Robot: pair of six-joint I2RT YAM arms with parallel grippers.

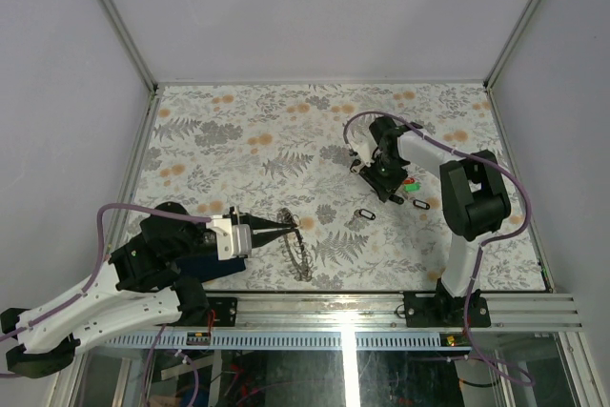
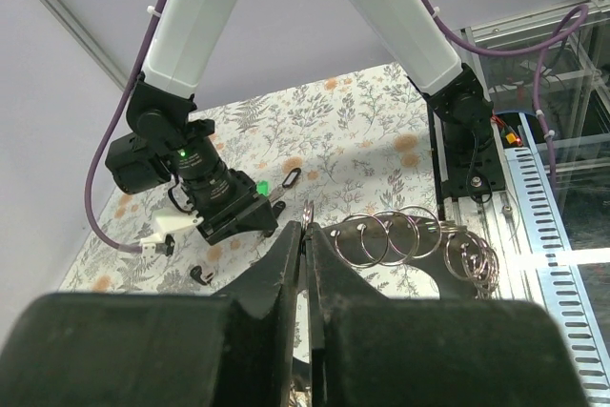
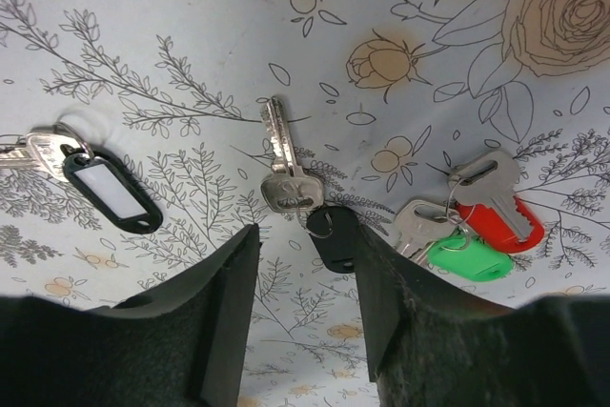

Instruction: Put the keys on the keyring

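Note:
A long wire coil, the keyring (image 1: 298, 259), hangs in the top view from my left gripper (image 1: 294, 227). In the left wrist view, the fingers are closed with a bit of wire at the tips, and the coil's loops (image 2: 419, 240) spread to the right. My right gripper is partly open and points at the table. Its fingers stand either side of a black key tag (image 3: 334, 238), whose silver key (image 3: 286, 164) lies beyond the tips. Nothing shows gripped there. Red (image 3: 510, 228) and green (image 3: 469, 259) tags with keys lie to the right.
Another key tag with a white label (image 3: 112, 193) is at the left of the right wrist view. More tagged keys (image 1: 364, 215) and a labelled tag (image 1: 420, 204) lie near the right arm. The patterned table (image 1: 229, 226) is mostly clear on the left.

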